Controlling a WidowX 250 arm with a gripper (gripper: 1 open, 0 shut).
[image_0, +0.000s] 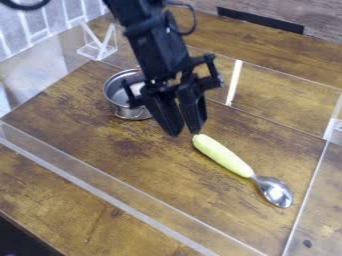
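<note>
My gripper (178, 125) is in the middle of the view, blurred, fingers pointing down and close together; nothing shows between them. It hangs above and left of a spoon with a pale yellow-green handle (221, 154) and silver bowl (274, 192), lying on the wooden table (94, 180). A metal pot (123, 88) sits behind the gripper, mostly hidden by it.
A white wire stand (99, 40) is at the back left. A thin white strip (234, 82) lies right of the arm. The front left of the table is clear.
</note>
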